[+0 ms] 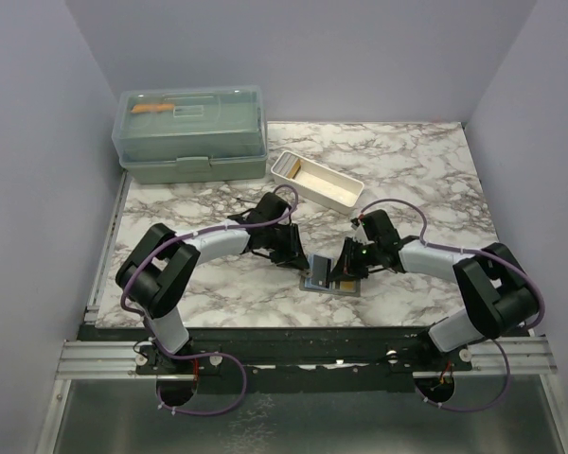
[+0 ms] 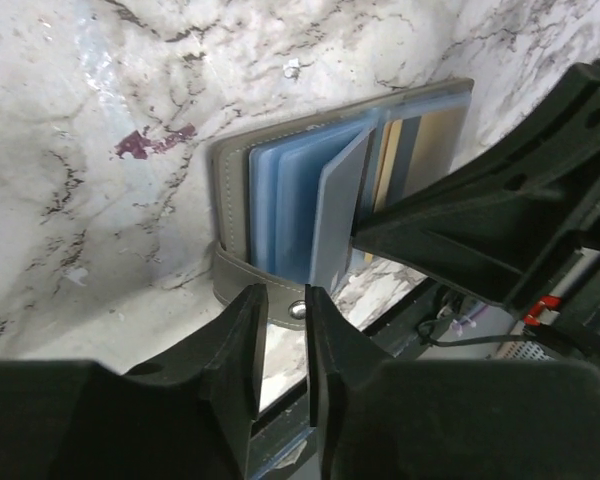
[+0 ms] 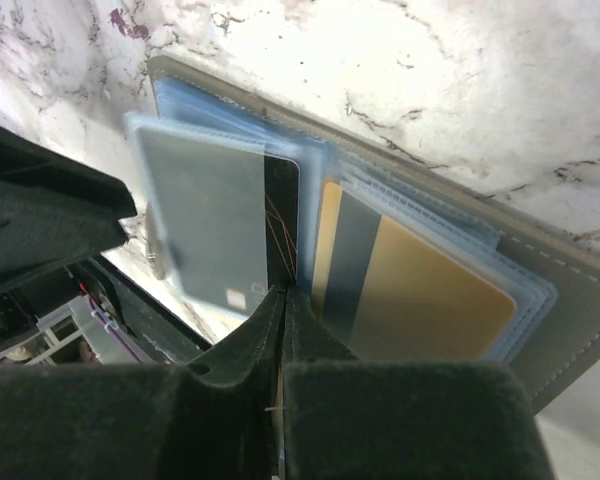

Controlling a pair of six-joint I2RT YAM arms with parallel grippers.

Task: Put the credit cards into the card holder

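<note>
The grey card holder (image 2: 232, 180) lies open flat on the marble table, clear pockets upward. A grey card with a black stripe lies over the left pocket, its edge raised and tilted in the left wrist view. A gold card (image 3: 435, 290) with a grey band lies in the right pocket. My right gripper reaches down at the grey card's striped edge, its fingertips together; no card shows clearly between them. Above the holder's left front corner, by the snap strap, my left gripper is a little open with nothing between its fingers.
A white box (image 1: 327, 184) with a yellowish item inside stands behind the holder. The lidded teal case (image 1: 191, 132) fills the back left. Bare marble lies on either side; the table's dark front edge (image 1: 265, 340) is close.
</note>
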